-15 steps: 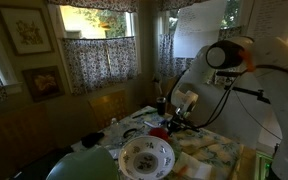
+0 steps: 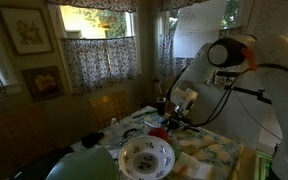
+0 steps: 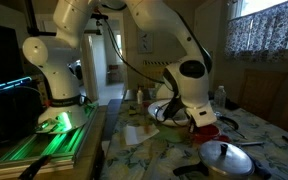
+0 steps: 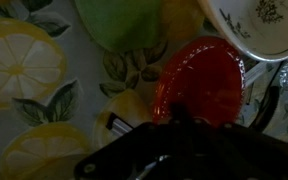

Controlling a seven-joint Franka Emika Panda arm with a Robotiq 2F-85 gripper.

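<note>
A shiny red bowl [image 4: 199,75] lies on the tabletop just ahead of my gripper in the wrist view. The gripper is shut, and nothing shows between its fingers, though the dark image hides their tips. From the second exterior view, the hand points down beside the red bowl [image 3: 206,132]; whether it touches the rim I cannot tell. In the first exterior view the same red bowl [image 2: 158,133] appears small, partly behind a white bowl.
A white bowl [image 4: 268,22] with a dark pattern sits close to the red one. A lidded metal pot [image 3: 227,160] stands near the front. The tablecloth [image 4: 14,120] has lemon prints. A large white patterned bowl [image 2: 146,158] fills the near foreground.
</note>
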